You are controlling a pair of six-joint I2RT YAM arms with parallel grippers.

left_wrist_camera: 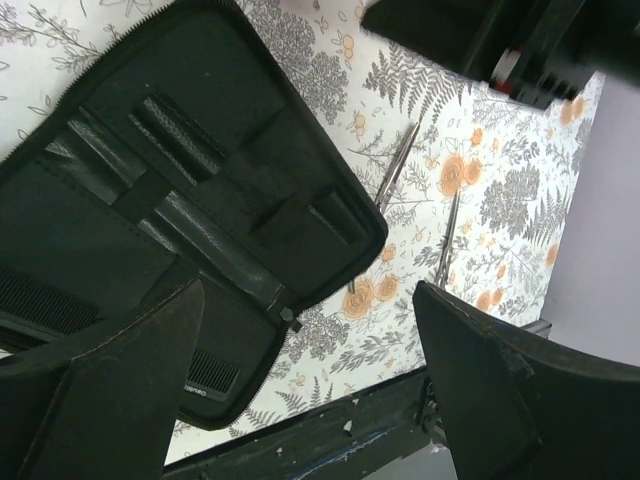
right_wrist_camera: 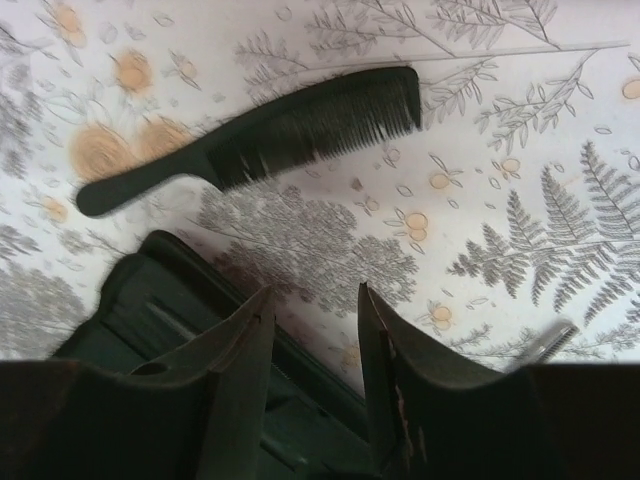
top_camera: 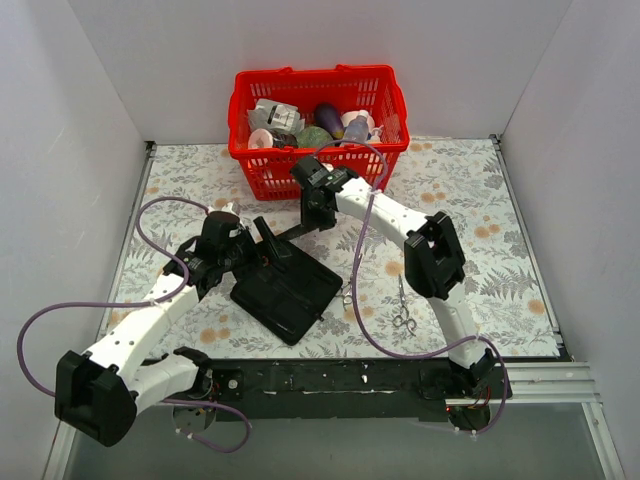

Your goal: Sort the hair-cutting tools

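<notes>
An open black zip case (top_camera: 285, 300) with loops and slots lies left of centre; it fills much of the left wrist view (left_wrist_camera: 220, 200). A black comb (right_wrist_camera: 250, 150) lies on the patterned surface just behind the case. My right gripper hovers over the case's edge near the comb, part open with nothing between its fingers. My left gripper (top_camera: 268, 245) is open above the case, its wide fingers empty. Right of the case lie silver scissors (top_camera: 349, 292) and another pair (top_camera: 404, 318).
A red basket (top_camera: 260, 170) full of assorted items stands at the back. Grey walls (top_camera: 560, 180) bound the area. The right part of the surface is clear, apart from the scissors.
</notes>
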